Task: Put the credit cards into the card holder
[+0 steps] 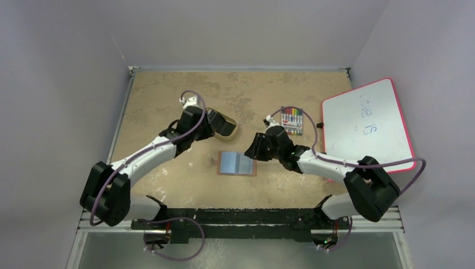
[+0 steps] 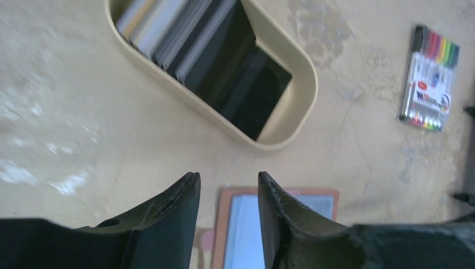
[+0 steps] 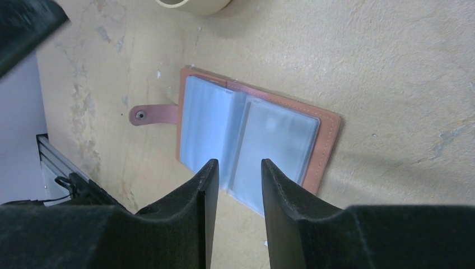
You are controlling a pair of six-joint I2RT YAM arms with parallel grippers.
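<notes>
The card holder [image 3: 324, 147] lies open on the table, its pale blue sleeves [image 3: 279, 144] lying spread to both sides and its strap [image 3: 159, 114] sticking out to the left. Dark cards [image 2: 259, 92] lean in a row in a beige oval tray [image 2: 301, 112], with paler ones at the far end. My left gripper is over the table near the tray, fingers apart and empty. Above the holder's right part hovers my right gripper, also with a gap and nothing between its fingers.
A pack of coloured markers [image 1: 292, 120] lies behind the right arm. A whiteboard [image 1: 367, 124] leans at the right. Bare table surrounds the holder, and the back is clear.
</notes>
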